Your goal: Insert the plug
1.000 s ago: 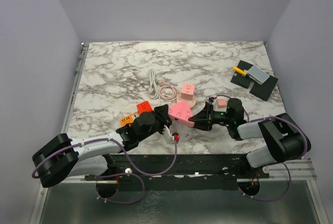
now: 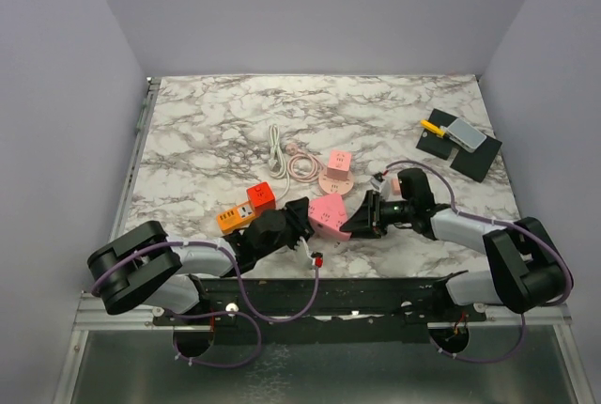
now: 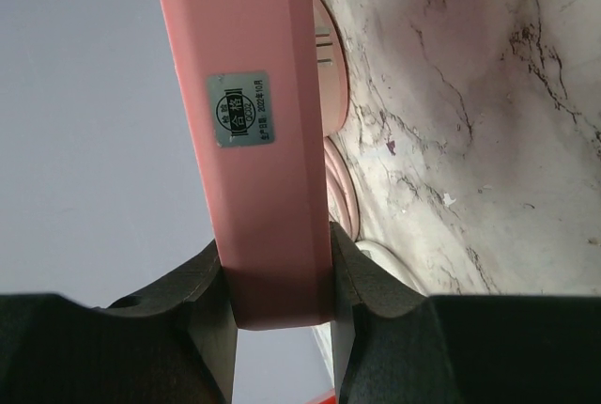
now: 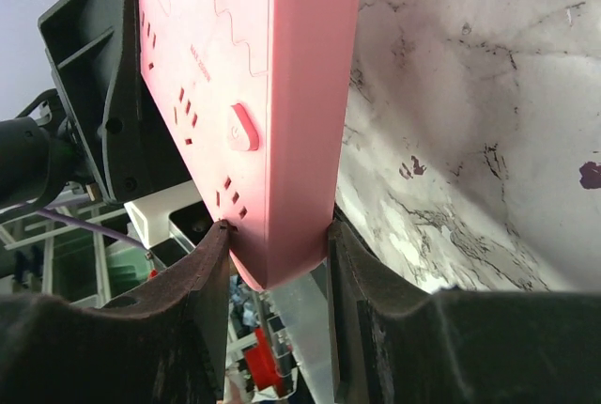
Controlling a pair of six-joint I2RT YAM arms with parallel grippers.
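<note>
A pink socket block [image 2: 329, 212] with slots on its face is held up above the front of the table, between my two arms. My left gripper is shut on one end of it; its label side fills much of the left wrist view. At the opposite end, my right gripper has a finger on either side of the block [image 4: 305, 122]; whether they press on it cannot be told. A coiled pink cable [image 2: 303, 167] lies behind the block. I cannot make out a plug for certain.
A pink cube [image 2: 339, 162] stands on a round base behind the block. To the left are a red block [image 2: 261, 197] and an orange one [image 2: 233, 219], near a white cable [image 2: 274, 150]. Black plates [image 2: 476, 162] lie at the right. The back of the table is clear.
The left arm has swung inward to the right. The pink block has shifted slightly toward the front, and the right gripper has stayed at its right end.
</note>
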